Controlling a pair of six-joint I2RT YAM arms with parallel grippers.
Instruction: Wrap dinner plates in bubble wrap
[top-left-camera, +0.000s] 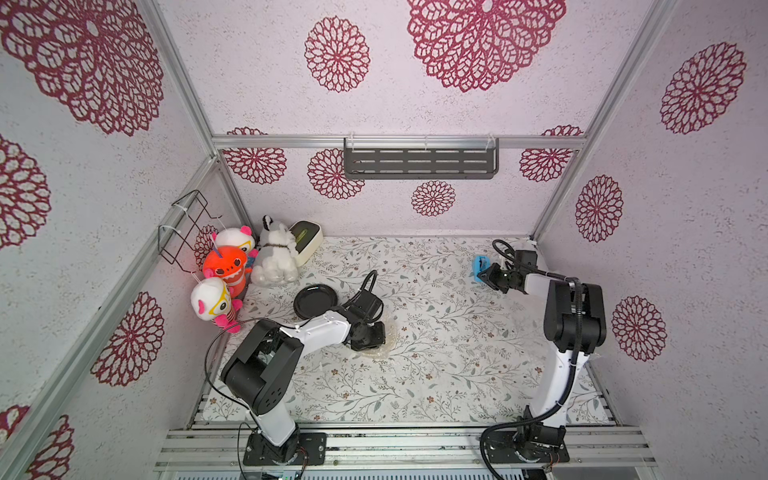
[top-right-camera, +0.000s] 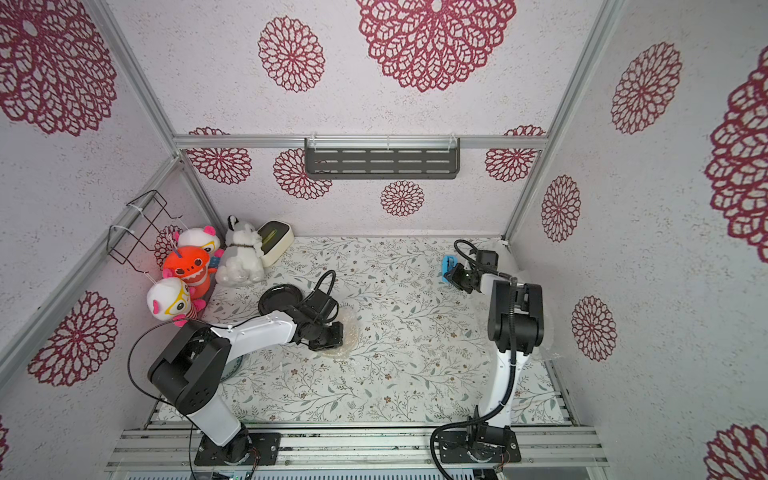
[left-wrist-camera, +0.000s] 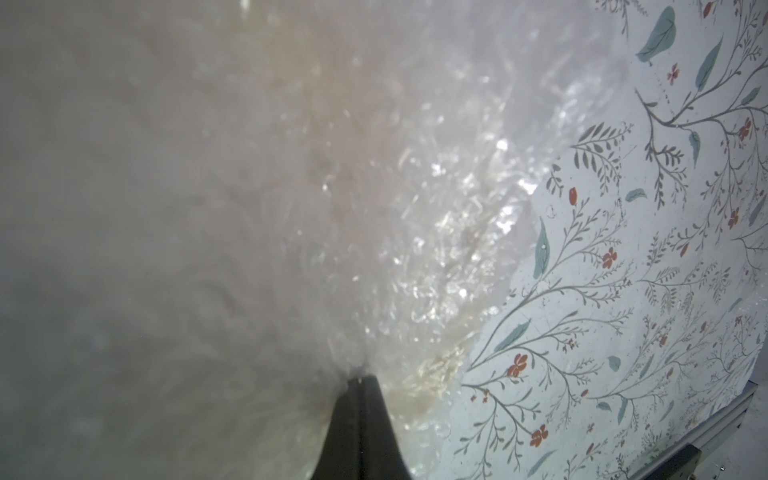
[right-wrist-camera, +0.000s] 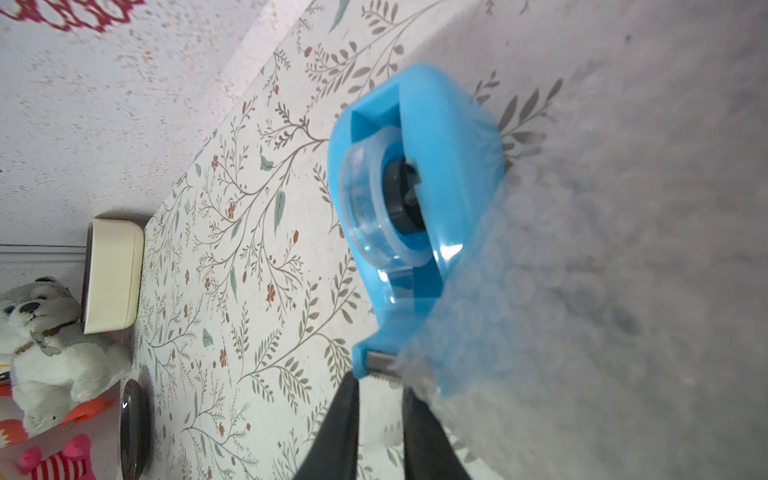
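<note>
A bubble-wrapped bundle (left-wrist-camera: 432, 240) fills much of the left wrist view; any plate inside is not clear. My left gripper is shut, its tips down against the wrap, with nothing showing between them. A blue tape dispenser (right-wrist-camera: 456, 152), holding a clear roll (right-wrist-camera: 372, 208), stands at the back right. My right gripper is at its cutter end, fingers a little apart. A faint clear patch, perhaps tape, shows between them; a grip on it cannot be made out. A black plate (top-left-camera: 315, 301) lies behind the left arm.
More bubble wrap (right-wrist-camera: 608, 240) lies beside the dispenser, under the right arm. Part of another plate (top-right-camera: 231, 369) shows beneath the left arm. Plush toys (top-left-camera: 228, 268) and a white box (top-left-camera: 310, 240) crowd the back left. Mid-table is clear.
</note>
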